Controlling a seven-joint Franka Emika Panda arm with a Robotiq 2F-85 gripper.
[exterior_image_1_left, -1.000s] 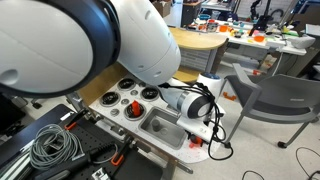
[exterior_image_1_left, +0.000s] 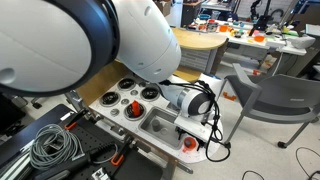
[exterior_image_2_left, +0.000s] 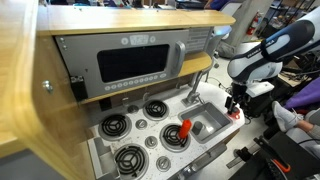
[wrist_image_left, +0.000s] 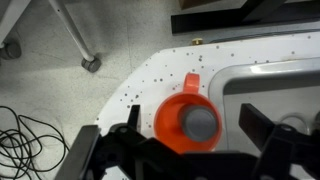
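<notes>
An orange mug (wrist_image_left: 188, 105) stands on the speckled counter beside the sink, its handle toward the top of the wrist view. Inside it is a grey round area, perhaps a content or its bottom; I cannot tell which. My gripper is open above the mug, one finger (wrist_image_left: 128, 132) to its left and the other to its right over the sink's edge. Nothing is held. In exterior view 1 the mug (exterior_image_1_left: 190, 144) shows just below the gripper, at the counter's end. Exterior view 2 shows only part of the mug (exterior_image_2_left: 236, 112) behind the arm.
The metal sink (wrist_image_left: 275, 87) adjoins the mug, with a grey cup (exterior_image_2_left: 197, 128) in it. A red object (exterior_image_1_left: 136, 108) stands by the stove burners. Floor lies beyond the counter's end, with a grey chair (exterior_image_1_left: 275, 100) nearby. The microwave (exterior_image_2_left: 140, 70) rises behind the stove.
In exterior view 1 the arm's hand has shifted a little left and up over the mug. More of the mug shows now, and it appears to stand in the same place.
</notes>
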